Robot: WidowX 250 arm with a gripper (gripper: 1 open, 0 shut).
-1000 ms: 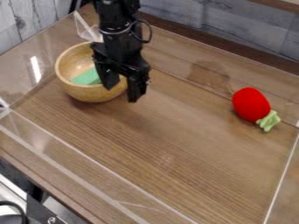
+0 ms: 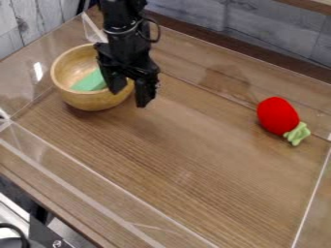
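Observation:
The black gripper [image 2: 127, 76] hangs over the right side of a yellow-orange bowl [image 2: 85, 101] at the upper left, its two fingers apart and open. A green object [image 2: 91, 81] lies inside the bowl, partly hidden by the gripper. A red object with a pale green top [image 2: 278, 115] lies on the wooden table [image 2: 181, 174] at the right, well apart from the gripper.
The middle and lower parts of the table are clear. A pale panelled surface [image 2: 29, 21] stands beyond the table's left edge, and a dark edge runs along the top right.
The gripper has moved slightly left and back, along with the bowl. The red object has not moved.

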